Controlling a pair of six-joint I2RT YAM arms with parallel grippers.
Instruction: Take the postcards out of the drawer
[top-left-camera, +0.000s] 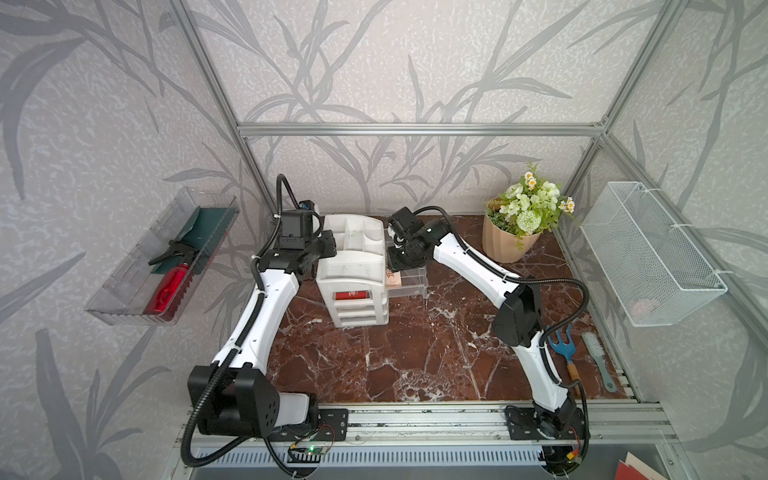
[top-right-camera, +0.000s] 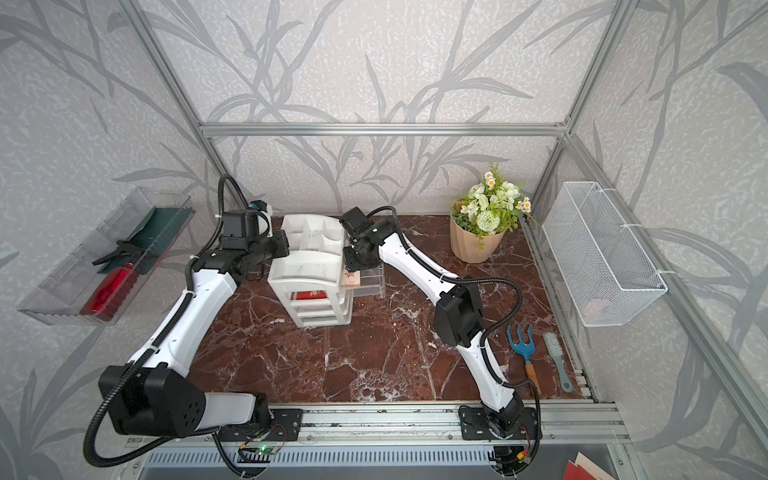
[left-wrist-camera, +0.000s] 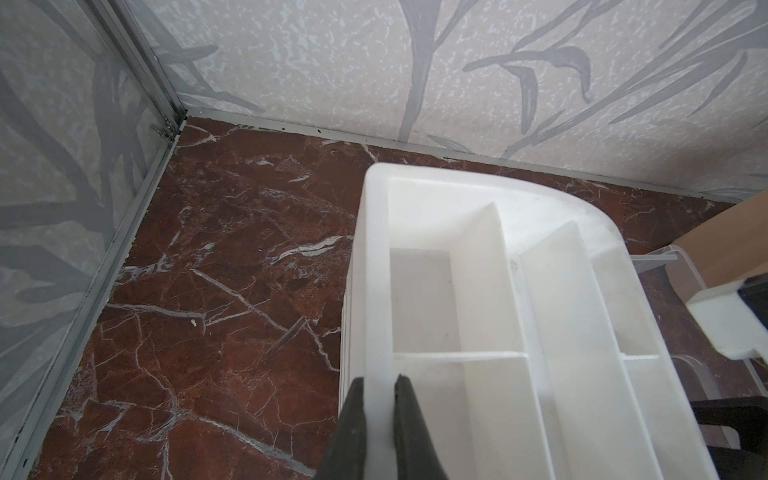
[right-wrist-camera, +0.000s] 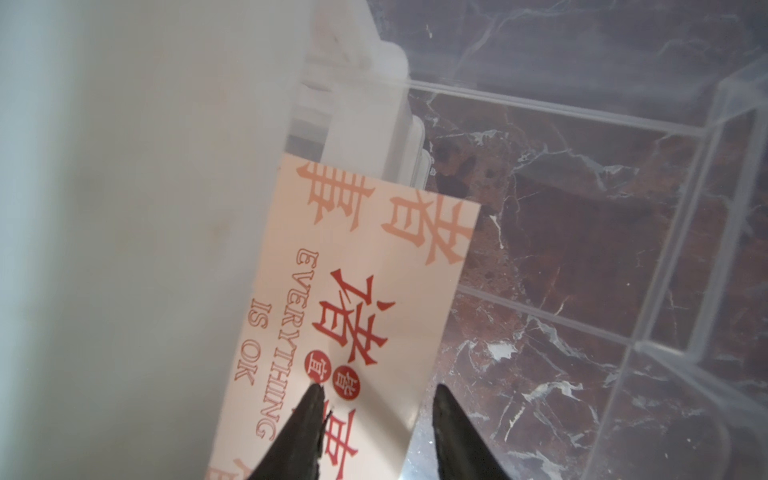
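Observation:
A pale pink postcard (right-wrist-camera: 360, 264) with red characters lies in the clear drawer (right-wrist-camera: 552, 320), which is pulled out of the white cabinet (top-left-camera: 352, 280). Over that card is my right gripper, its black fingers apart, one over the card and the other beyond its right edge. Whether a finger touches the card I cannot tell. My left gripper is shut on the rim of the white cabinet's top (left-wrist-camera: 376, 280). Part of the postcard is cut off at the bottom of the right wrist view.
A potted plant (top-left-camera: 512, 224) stands at the back right. A blue fork (top-right-camera: 521, 345) and a brush (top-right-camera: 557, 360) lie at the right edge. Wall baskets hang on both sides, the right one white mesh (top-right-camera: 604, 256). The front middle of the table is clear.

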